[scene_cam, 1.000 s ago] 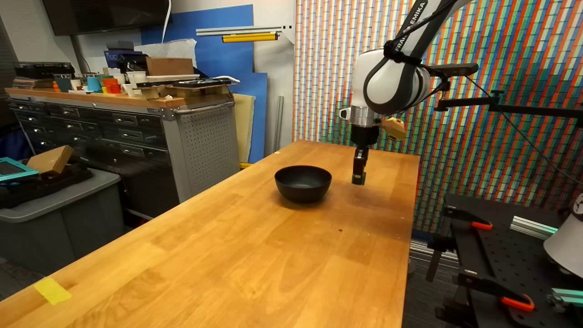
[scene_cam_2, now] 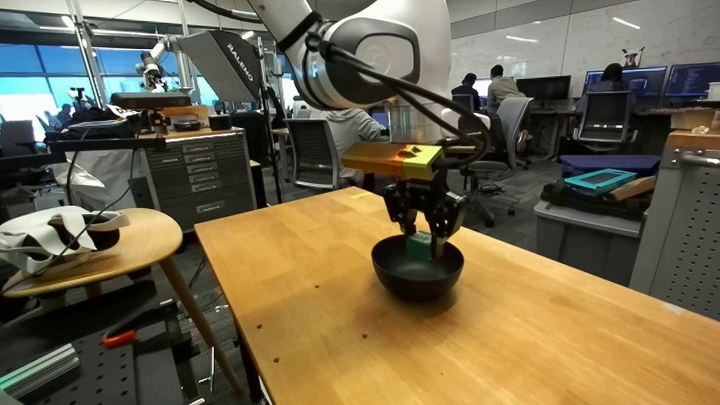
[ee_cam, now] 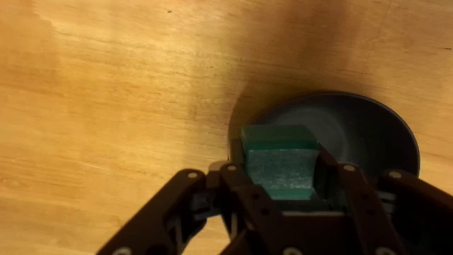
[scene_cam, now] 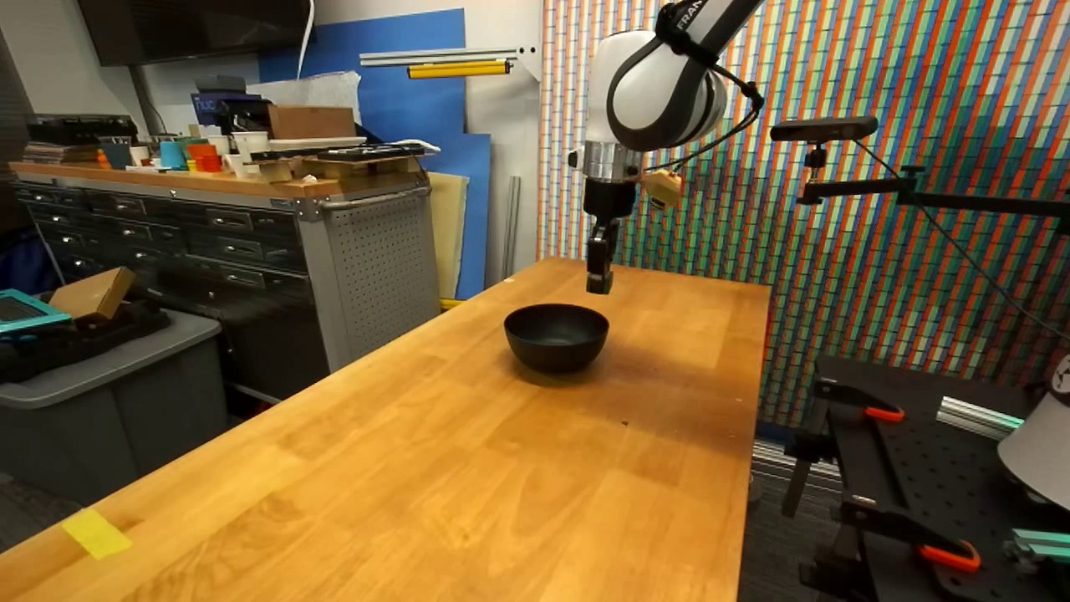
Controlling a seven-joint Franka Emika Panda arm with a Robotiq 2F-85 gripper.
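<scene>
A green block (ee_cam: 280,163) is clamped between the fingers of my gripper, which is shut on it. In exterior view 2 the green block (scene_cam_2: 419,246) appears in front of the bowl's inside, under my gripper (scene_cam_2: 425,244). The black bowl (scene_cam: 557,339) stands upright on the wooden table and looks empty where its inside shows. Exterior view 1 has my gripper (scene_cam: 599,284) above and just beyond the bowl's right rim. From the wrist, the block covers the left part of the bowl (ee_cam: 373,136).
The wooden table (scene_cam: 451,482) is bare around the bowl, apart from a strip of yellow tape (scene_cam: 97,533) near its left edge. A black side cart (scene_cam: 943,471) with clamps stands beyond the right edge.
My gripper has risen and moved left in exterior view 1, from right of the bowl to near its rim, carrying the block. The bowl has stayed put.
</scene>
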